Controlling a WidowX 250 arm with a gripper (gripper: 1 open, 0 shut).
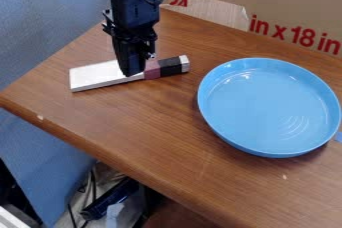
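Note:
My black gripper (134, 64) points down over a long flat bar (96, 75), white with a dark red and black section at its right end. The fingertips are at the middle of the bar, and whether they are open or shut on it is hidden by the gripper's body. A light blue plate (267, 106) lies on the wooden table to the right of the bar.
The wooden table (160, 152) is clear in front of the bar. A cardboard box (281, 7) with red print stands at the back. A blue-grey surface and loose items lie below the table's left edge.

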